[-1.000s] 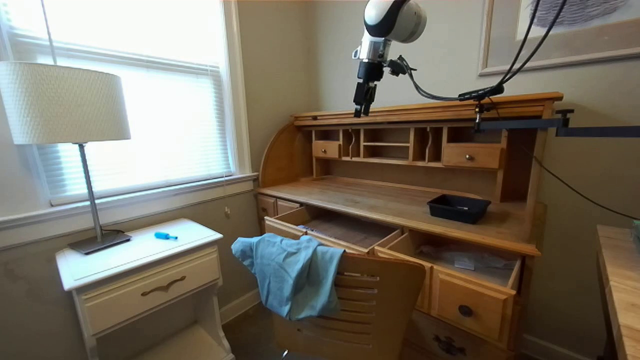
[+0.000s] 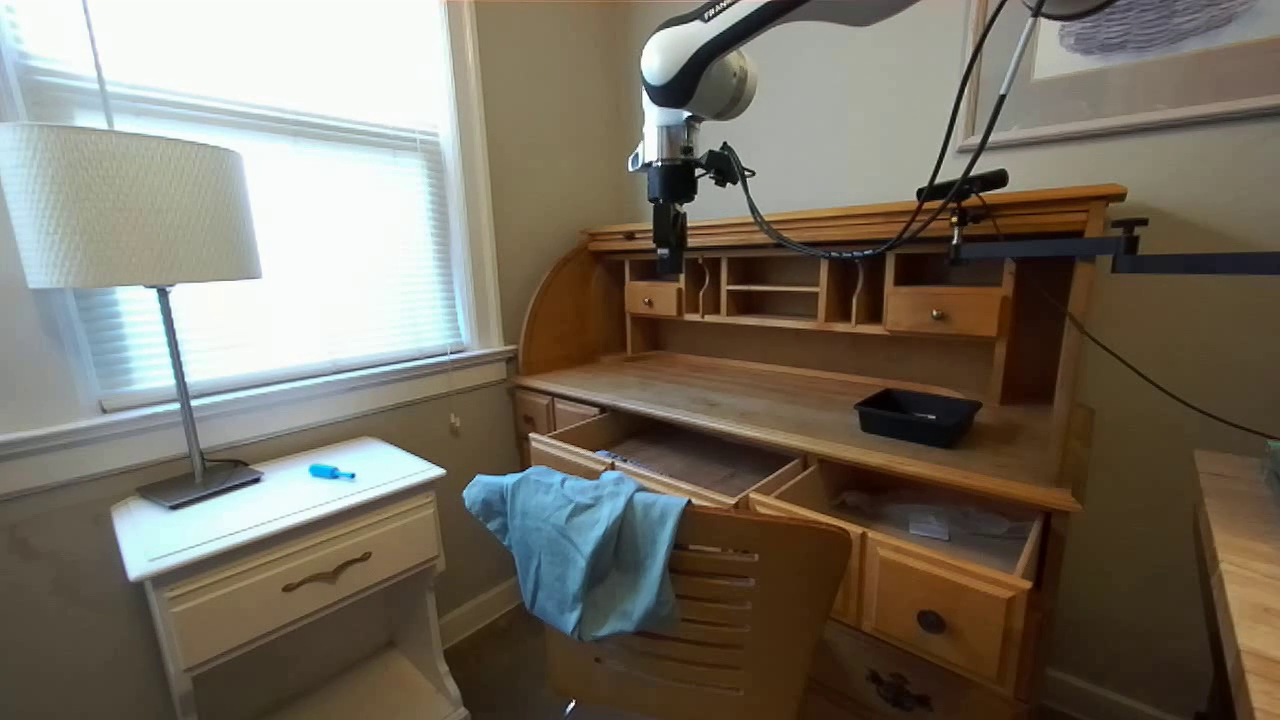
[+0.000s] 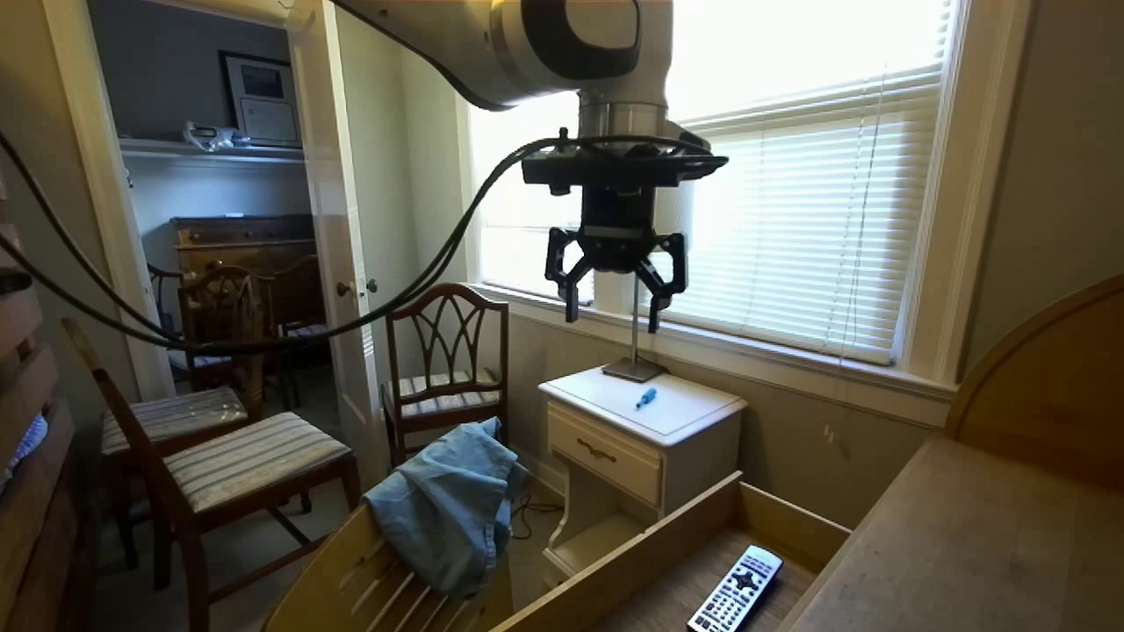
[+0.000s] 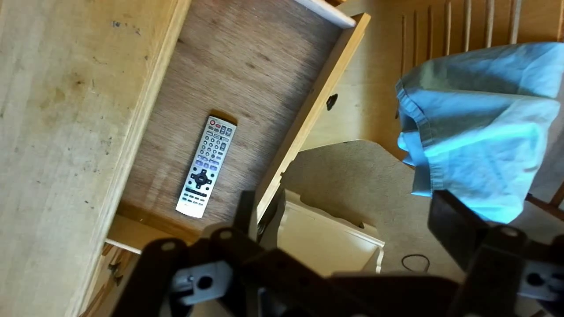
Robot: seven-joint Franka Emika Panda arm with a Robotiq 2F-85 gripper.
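My gripper point(image 3: 613, 316) hangs high in the air in front of the desk, its two black fingers spread wide with nothing between them. Below it, in the pulled-out middle drawer point(image 4: 254, 58), lies a silver remote control point(image 4: 207, 164) with dark buttons. Draped over the back of the wooden chair point(image 2: 768, 576) is a light blue cloth point(image 2: 582, 540). A small blue object point(image 2: 331, 472) rests on top of the white nightstand point(image 2: 168, 528); exterior view 2 shows it there too.
A black tray point(image 2: 918, 418) sits on the right of the desktop point(image 2: 720, 390). The right-hand drawer point(image 2: 948, 564) stands pulled out with clear packaging inside. A lamp point(image 2: 180, 372) occupies the nightstand's back. Much of the desktop is bare.
In exterior view 1 the arm has swung left and the gripper sits somewhat lower, now pointing more straight down. The furniture and objects there look unmoved.
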